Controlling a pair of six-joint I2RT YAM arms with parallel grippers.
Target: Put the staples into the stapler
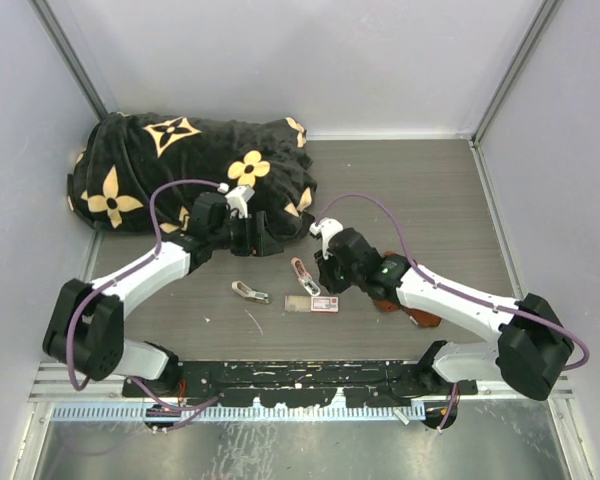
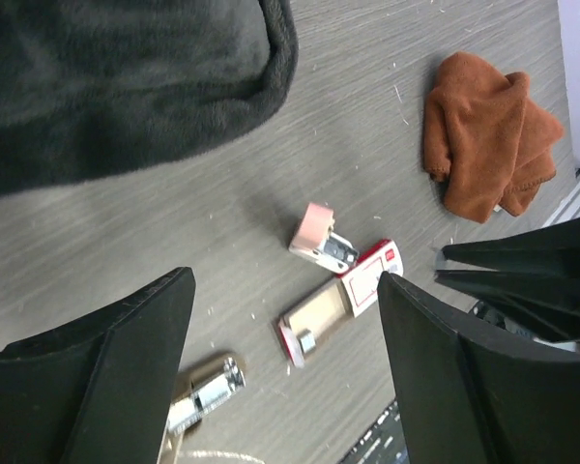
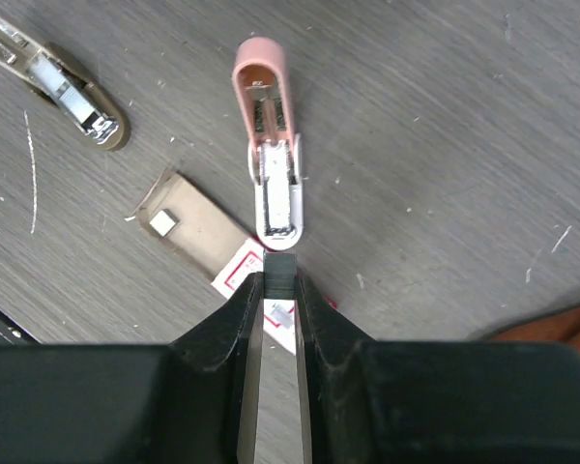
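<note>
In the right wrist view a small grey strip of staples (image 3: 280, 275) is pinched between the fingertips of my right gripper. Just beyond it stands the pink and white stapler (image 3: 277, 188), its top folded open and its silver channel facing up. The staple box (image 3: 208, 227), tray slid out, lies below the stapler with one small white piece in it. At the upper left is a second, tan stapler (image 3: 63, 87), also opened. My left gripper hangs above the table with its fingers apart and nothing between them.
A dark patterned blanket (image 1: 180, 170) is bunched along the back left. The brown cloth (image 2: 488, 135) lies to the right, partly under the right arm in the top view. Table space behind the staplers is bare.
</note>
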